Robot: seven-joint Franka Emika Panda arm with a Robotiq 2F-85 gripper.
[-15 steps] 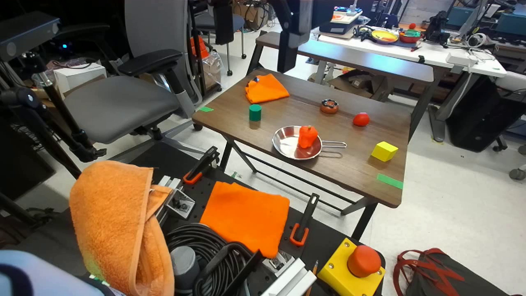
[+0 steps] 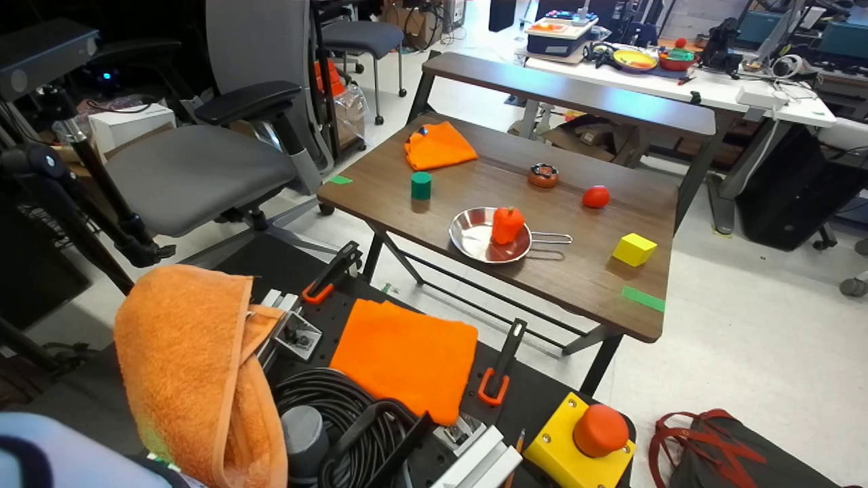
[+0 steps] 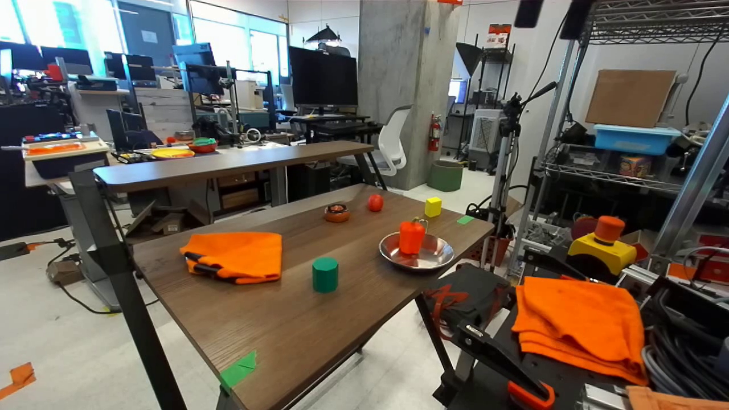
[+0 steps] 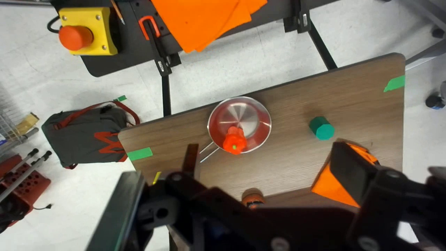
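Note:
On the brown table, a steel pan (image 2: 472, 237) holds an orange-red bell pepper (image 2: 508, 225) standing near its handle side. Left of the pan in exterior view 1 are a green block (image 2: 420, 186) and a folded orange cloth (image 2: 440, 146). A small brown-orange bowl (image 2: 543, 175), a red tomato-like object (image 2: 596, 196) and a yellow block (image 2: 634, 249) lie to the right. In the wrist view my gripper hangs high above the table, open, its fingers wide apart with nothing between them. The gripper's body hides the tomato and most of the yellow block there.
A raised shelf (image 2: 569, 85) runs along the table's far side. Beside the near edge stands a black cart with another orange cloth (image 2: 407, 354), clamps and a yellow box with a red button (image 2: 600, 430). Bare tabletop lies between the green block and the pan.
A second ago my dark gripper hung over the table's far left in exterior view 1. The tabletop objects have not moved.

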